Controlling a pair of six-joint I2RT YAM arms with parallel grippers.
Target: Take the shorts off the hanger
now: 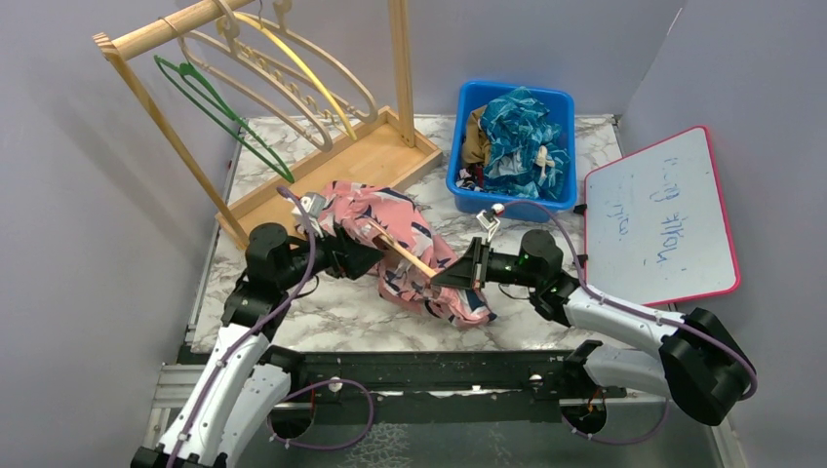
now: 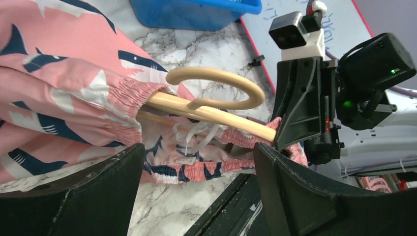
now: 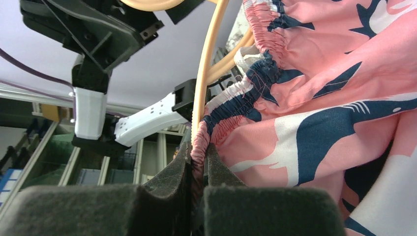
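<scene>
The pink shorts (image 1: 395,219) with navy and white print lie bunched up on the marble table. A light wooden hanger (image 2: 221,118) runs across their elastic waistband, its curved hook facing my left gripper in the left wrist view. My left gripper is open, with the hook in front of its parted fingers, not gripped. My right gripper is shut on the gathered waistband (image 3: 231,101), right at the hanger's end; whether the wood itself is also pinched I cannot tell. At the left, the hanger's other end is hidden inside the shorts.
Behind stands a wooden rack (image 1: 400,63) with several hangers, including a green hanger (image 1: 229,122). A blue bin (image 1: 463,200) holding clothes is at the back, and a whiteboard (image 1: 663,214) leans at the right. Bare table (image 1: 341,331) shows along the front.
</scene>
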